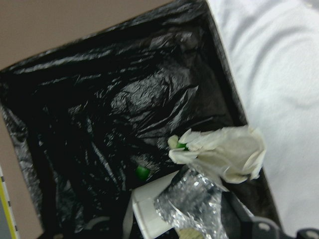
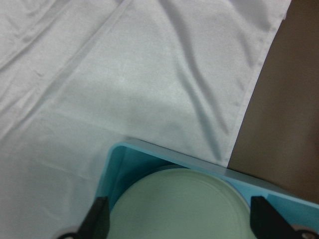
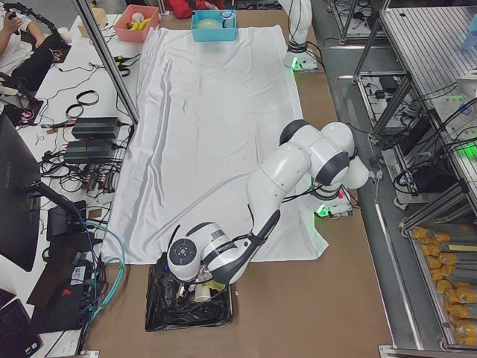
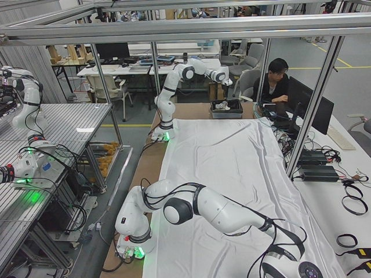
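A bin lined with black plastic (image 3: 160, 309) stands at the front of the camera left view, beside the white cloth (image 3: 216, 112). In the left wrist view it holds crumpled white paper (image 1: 224, 152), a white container (image 1: 149, 214) and clear crinkled plastic (image 1: 192, 199). My left gripper is over the bin; whether it is shut on the plastic cannot be told. My right gripper stands open at the far end, over a light green round plate or lid (image 2: 177, 204) in a blue container (image 2: 130, 152).
A red bin with yellow items (image 3: 136, 33) sits at the back left. Desks with cables, monitors and a seated person (image 4: 272, 87) line one side. The middle of the white cloth is clear.
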